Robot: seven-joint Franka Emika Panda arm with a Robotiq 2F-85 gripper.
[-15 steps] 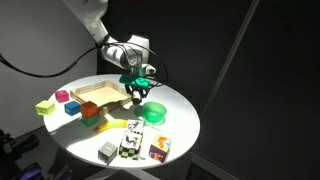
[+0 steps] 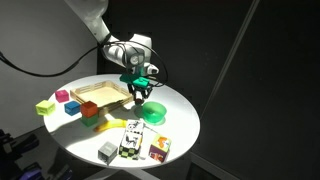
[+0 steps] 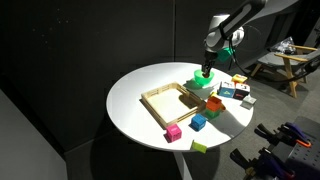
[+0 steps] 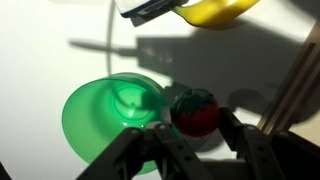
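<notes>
A round, dark red object with some green on top sits between the fingers of my gripper, which is shut on it. Directly beside it in the wrist view is the green bowl, its inside looking empty. Seen from the first exterior camera, my gripper hangs just left of and behind the bowl, not over its middle. The second exterior view has the gripper low by the bowl; the held object is too small to make out clearly there.
A wooden tray lies left of the bowl. Towards the front are a yellow banana, a black-and-white box, a colourful box and a grey cube. Red and blue blocks stand near the tray.
My gripper has shifted a little to the right, closer to the green bowl, over the last second. The bowl and the other objects have stayed put.
</notes>
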